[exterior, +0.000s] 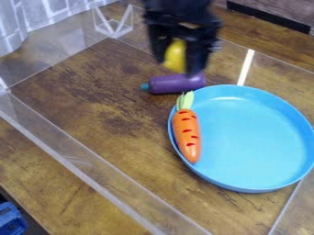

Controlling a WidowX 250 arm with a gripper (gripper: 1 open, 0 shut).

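My gripper (178, 41), dark and blurred, hangs at the top centre, shut on a yellow object (175, 57) whose shape is too blurred to tell. Below it a purple eggplant-like toy (170, 84) lies on the wooden surface. A blue plate (252, 138) sits to the right, and an orange carrot with pale green top (188, 136) lies on its left part.
Clear plastic walls border the wooden surface (86, 128). A white cloth is at the top left and a blue item (10, 220) at the lower left. The left middle of the surface is free.
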